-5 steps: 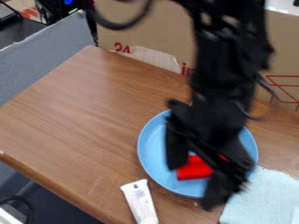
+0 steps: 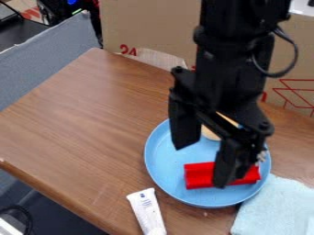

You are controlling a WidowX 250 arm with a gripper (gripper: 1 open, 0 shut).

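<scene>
My black gripper [image 2: 205, 138] hangs large over a light blue plate [image 2: 166, 161], open, its fingers reaching down over the plate's middle. A red object [image 2: 199, 176] lies on the plate, partly behind a finger. Something pale yellow [image 2: 211, 133] shows behind the gripper at the plate's back, mostly hidden.
A white tube [image 2: 146, 212] lies at the table's front, left of the plate. A light cloth [image 2: 273, 216] is at the right front. Cardboard [image 2: 135, 27] stands behind. The wooden table [image 2: 80, 119] is clear on the left, with a grey edge beyond.
Since about a second ago my gripper has moved up in view, still covering most of the yellow thing. The objects on the table look unmoved.
</scene>
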